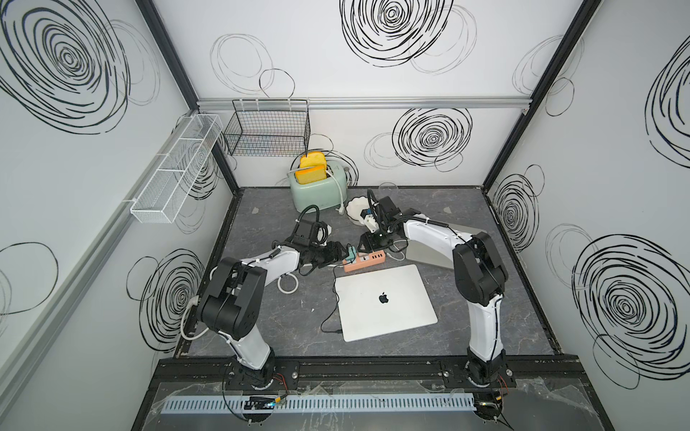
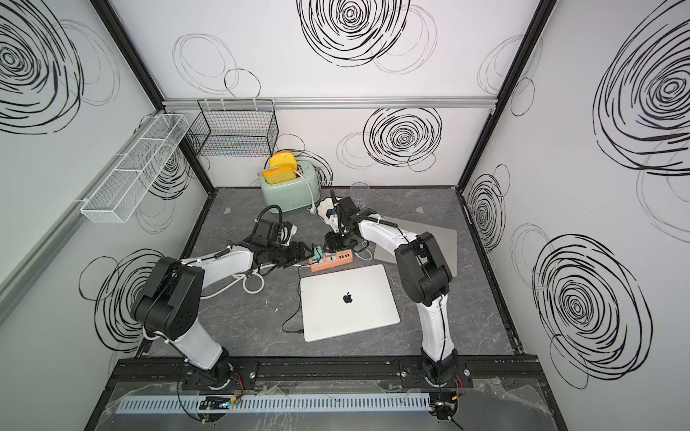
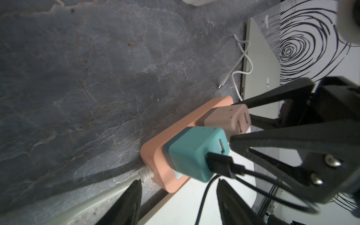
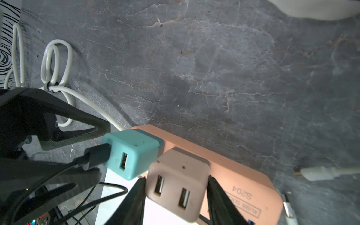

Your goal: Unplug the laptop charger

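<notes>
The teal charger block (image 3: 196,153) sits in one end of the orange power strip (image 4: 240,180), with a black cable plug (image 4: 98,155) in its face. From there the black cable runs to the closed white laptop (image 1: 388,301) in front. My left gripper is open at the teal block's outer side, its fingers apart. A pink adapter block (image 4: 178,180) stands beside the teal one on the strip. My right gripper has one finger on each side of that pink block; whether both press on it does not show.
A green toaster (image 1: 320,190) stands at the back, near a white scalloped dish (image 1: 357,209). A grey laptop (image 2: 424,244) lies behind the right arm. White cables (image 4: 56,63) lie loose on the table. The two grippers are close together over the strip.
</notes>
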